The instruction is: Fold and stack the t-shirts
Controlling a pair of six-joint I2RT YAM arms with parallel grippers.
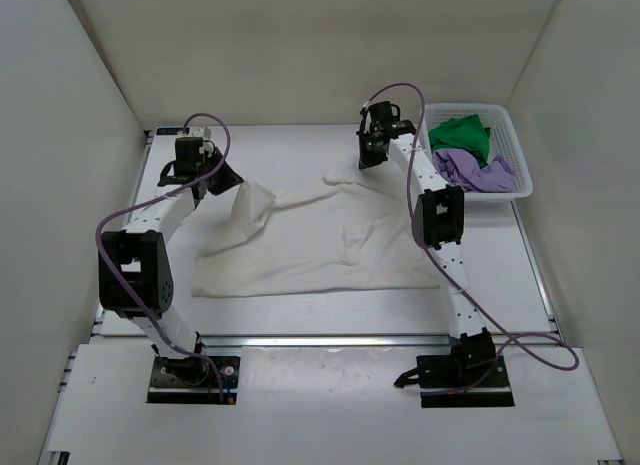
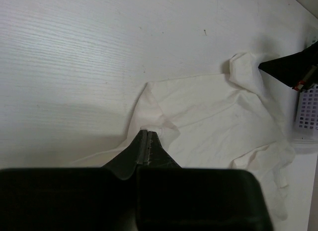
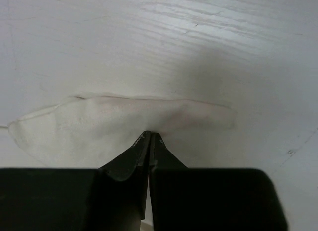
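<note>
A white T-shirt lies spread over the table, its far edge partly folded inward. At its far left, my left gripper is shut on a bit of the cloth, which rises in a crumpled ridge there. In the left wrist view the fingers of the left gripper meet at the shirt's fold. My right gripper is over the far right part, tips together at the cloth. The right wrist view has the shirt's edge just beyond the tips of the right gripper, with bare table past it.
A white basket with a green cloth and a purple cloth stands at the back right, close beside my right arm. Purple cables loop over both arms. Bare table shows beyond the shirt and along its front.
</note>
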